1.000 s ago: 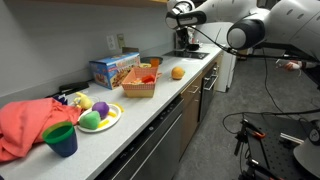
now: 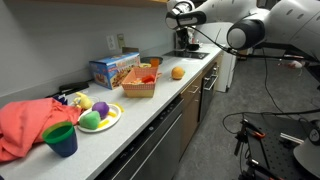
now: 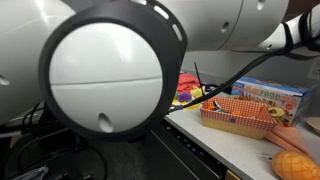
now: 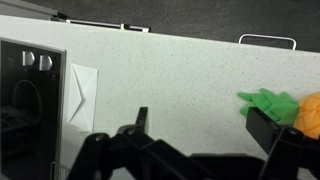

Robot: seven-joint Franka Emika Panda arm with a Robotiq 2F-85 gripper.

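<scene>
In the wrist view my gripper hangs over the pale speckled counter [image 4: 185, 75], its two dark fingers wide apart and nothing between them. The green leafy top of a toy pineapple [image 4: 268, 105] lies by the right finger, its orange round body [image 4: 309, 116] at the frame's edge. To the left is a white folded paper or envelope [image 4: 82, 98], beside a black stove top [image 4: 28, 105] with knobs. Exterior view 1 shows the arm [image 2: 182, 17] reaching to the counter's far end, with the gripper small there.
Along the counter stand an orange basket [image 2: 140, 84], a blue box [image 2: 115, 69], a plate of toy food [image 2: 98, 118], a green cup [image 2: 62, 138] and a red cloth [image 2: 32, 126]. The arm's large white joint [image 3: 110, 75] blocks much of exterior view 2.
</scene>
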